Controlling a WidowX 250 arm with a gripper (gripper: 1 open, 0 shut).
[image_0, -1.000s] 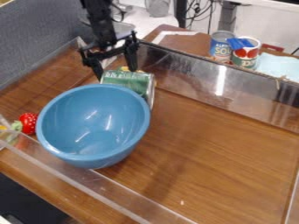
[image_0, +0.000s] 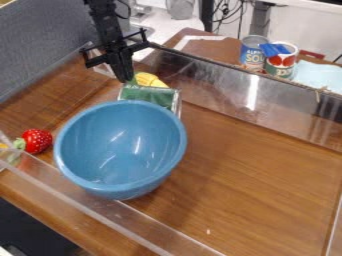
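Observation:
My black gripper (image_0: 123, 72) hangs over the back of the wooden tray, shut, with nothing seen between its fingers. Just under it lie a yellow object (image_0: 150, 80) and a green-and-silver can or packet (image_0: 151, 95), partly hidden behind a large blue bowl (image_0: 120, 150) at the front left of the tray. A red strawberry-like toy (image_0: 36, 140) lies left of the bowl, beside a pale green item (image_0: 11, 148).
Clear low walls (image_0: 254, 107) edge the tray. The right half of its wooden floor (image_0: 261, 185) is bare. Cans (image_0: 279, 62) stand outside beyond the back wall, and a grey padded wall is at left.
The blue bowl has shifted a little right and toward the camera. My gripper has moved slightly, staying above the green item, and more of the yellow object shows.

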